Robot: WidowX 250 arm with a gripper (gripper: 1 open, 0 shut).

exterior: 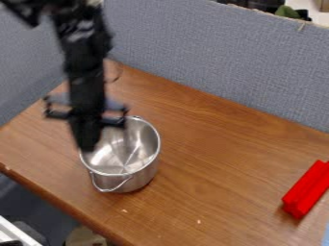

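Observation:
A steel pot (135, 168) with a wire handle stands on the wooden table (206, 144), left of centre toward the front. My black gripper (88, 135) is blurred, hanging over the pot's left part with its tip at or just above the rim; it looks shut, with nothing visible between its fingers. It hides part of the pot's left rim.
A red object (306, 189), long and rounded, lies at the right edge of the table. Grey padded walls (244, 58) border the back and left. The middle and back of the table are clear.

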